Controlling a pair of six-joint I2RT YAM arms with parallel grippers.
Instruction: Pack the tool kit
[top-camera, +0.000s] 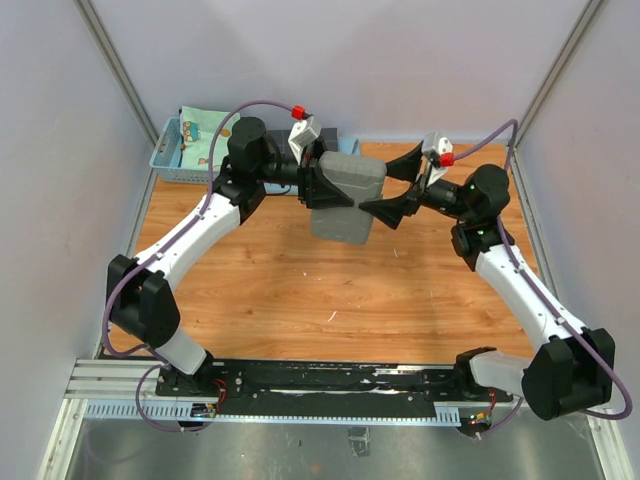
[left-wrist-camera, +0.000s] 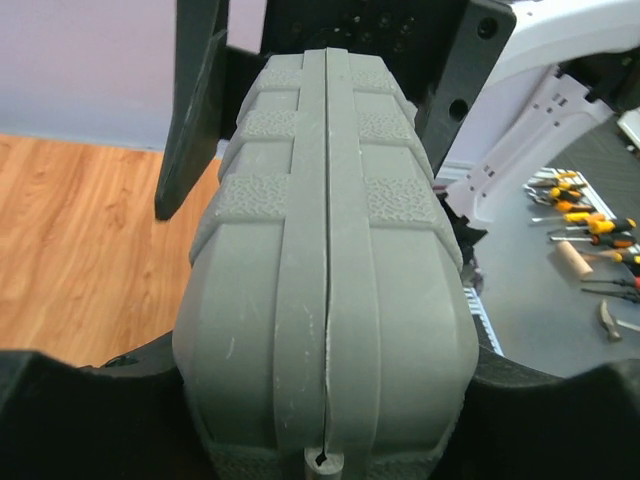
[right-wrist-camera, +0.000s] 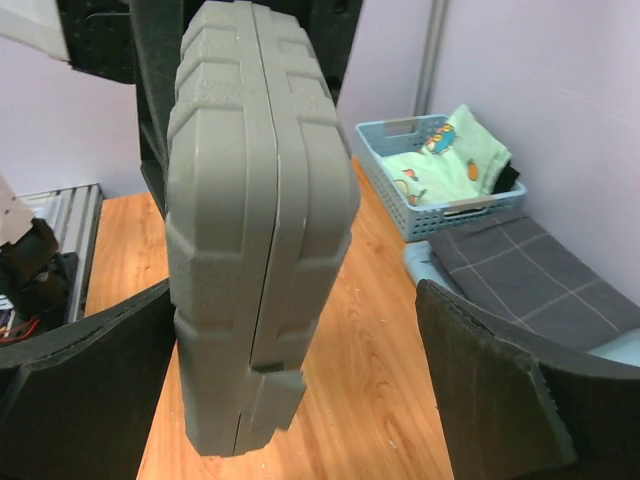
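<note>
A closed grey tool case (top-camera: 350, 190) is held up above the wooden table, gripped from its left side by my left gripper (top-camera: 325, 187), which is shut on it. In the left wrist view the case (left-wrist-camera: 325, 260) fills the middle, its seam running lengthwise between the fingers. At its right edge my right gripper (top-camera: 383, 188) stands open, the fingers wide apart. In the right wrist view the case (right-wrist-camera: 255, 230) lies nearer the left finger, with a clear gap to the right finger (right-wrist-camera: 490, 390). What the case contains is hidden.
A light-blue basket (top-camera: 180, 172) with a patterned cloth stands at the back left. Beside it lies a dark grey checked pad (right-wrist-camera: 540, 270) with blue edging. Several screwdrivers and other tools (left-wrist-camera: 590, 225) lie off the table. The front of the wooden table (top-camera: 330, 300) is clear.
</note>
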